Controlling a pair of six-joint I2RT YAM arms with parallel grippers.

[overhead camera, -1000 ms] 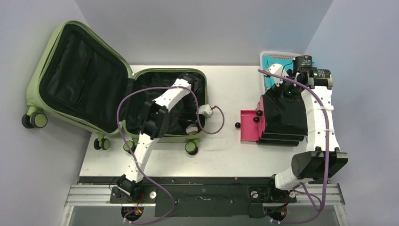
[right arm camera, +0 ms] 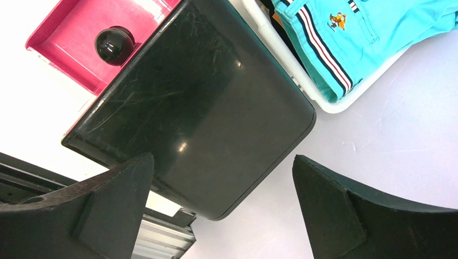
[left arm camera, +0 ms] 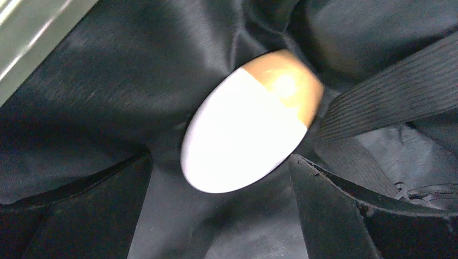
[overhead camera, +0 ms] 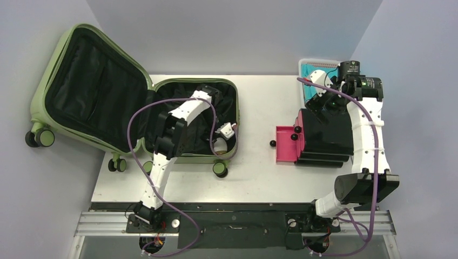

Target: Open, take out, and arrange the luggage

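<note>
The green suitcase (overhead camera: pixel 54 89) lies open on the table. In its right half's black lining rests a white oval object with a tan end (left arm camera: pixel 243 129), beside a grey strap (left arm camera: pixel 389 86). My left gripper hovers open just over that object, fingertips either side of it, holding nothing. My right gripper is open over the black-topped drawer unit (right arm camera: pixel 194 113), near a white basket (right arm camera: pixel 337 108) holding turquoise clothing (right arm camera: pixel 367 32).
A pink drawer (overhead camera: pixel 285 154) is pulled out from the unit's left side. Bare white table (overhead camera: pixel 259 97) lies between suitcase and drawer unit. Walls border the back and sides.
My left wrist has shifted slightly left and toward the table's front within the suitcase, its cable moving along. The right arm moved very slightly over the past second.
</note>
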